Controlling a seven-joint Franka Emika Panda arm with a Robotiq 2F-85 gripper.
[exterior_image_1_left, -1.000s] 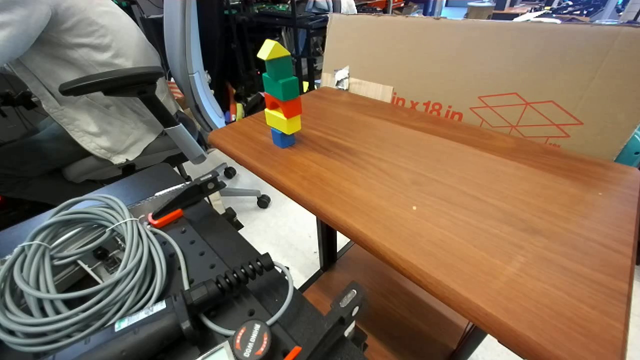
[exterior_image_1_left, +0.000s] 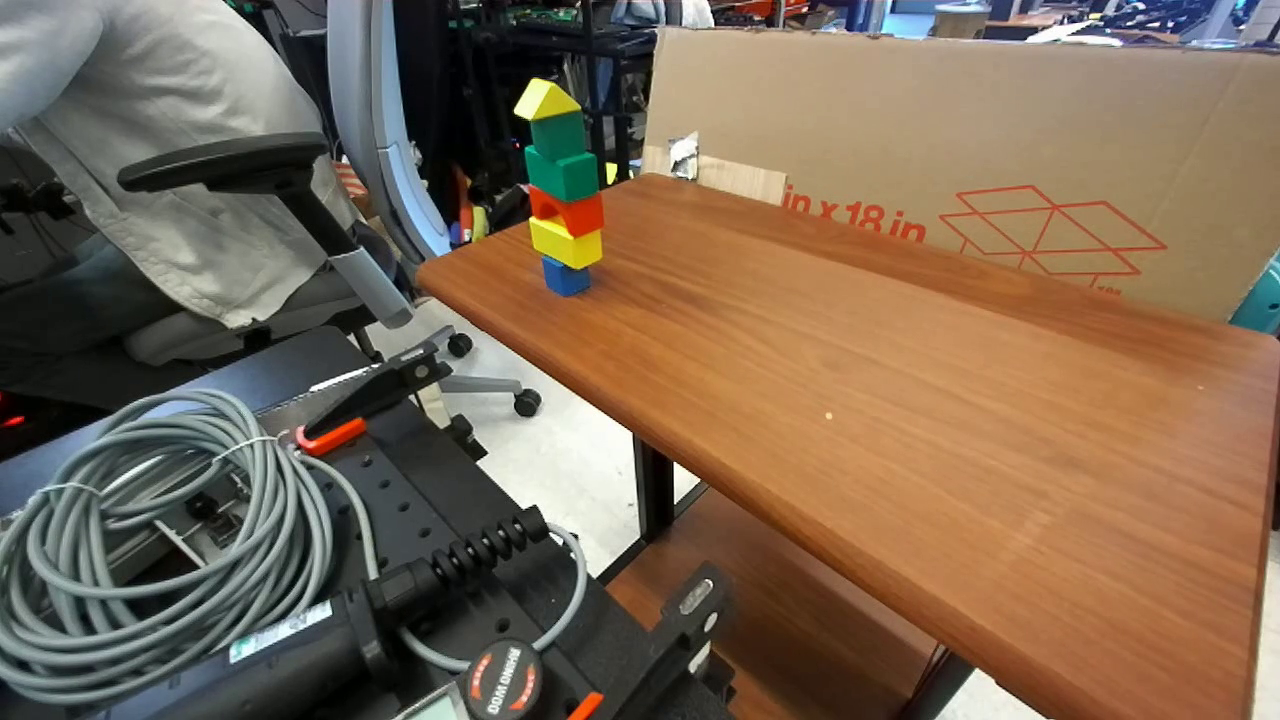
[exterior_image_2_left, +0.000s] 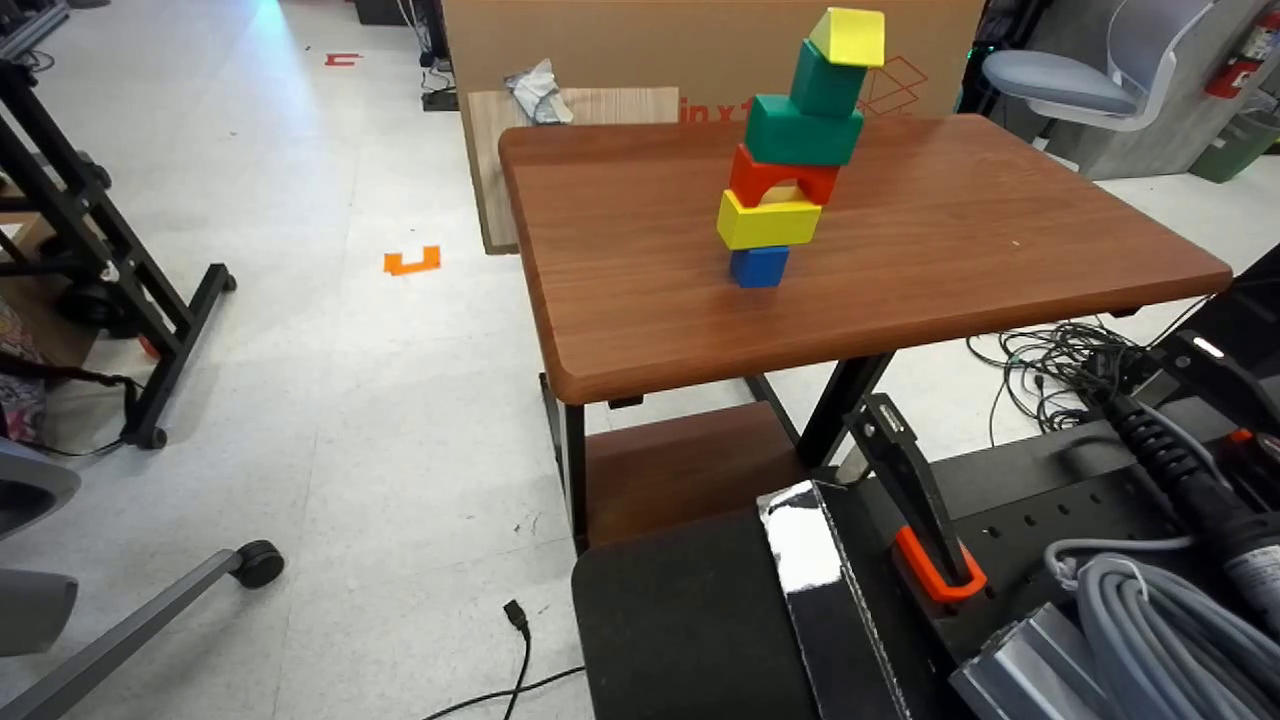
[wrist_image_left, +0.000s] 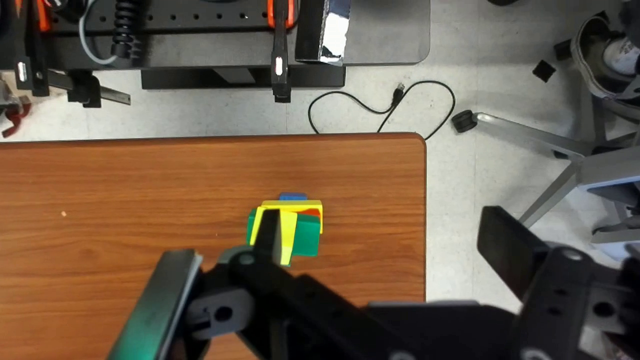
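A tower of colored blocks stands on the brown table (exterior_image_1_left: 912, 372), close to one end. From the bottom up it has a blue block (exterior_image_2_left: 759, 266), a yellow block (exterior_image_2_left: 770, 223), a red arch (exterior_image_2_left: 756, 175), a wider green block (exterior_image_2_left: 801, 132), another green block (exterior_image_2_left: 825, 84) and a yellow triangular block (exterior_image_1_left: 546, 100) on top. The upper blocks sit slightly askew. Seen from above in the wrist view, my gripper is open with nothing between its fingers. One finger (wrist_image_left: 268, 237) covers part of the yellow top block (wrist_image_left: 289, 231). Neither exterior view shows the gripper.
A cardboard sheet (exterior_image_1_left: 960, 156) stands along the table's far side. Beside the table, a black cart (exterior_image_2_left: 672, 600) carries clamps and a coiled grey cable (exterior_image_1_left: 156, 540). A chair and a seated person are near the tower's end. Most of the tabletop is bare.
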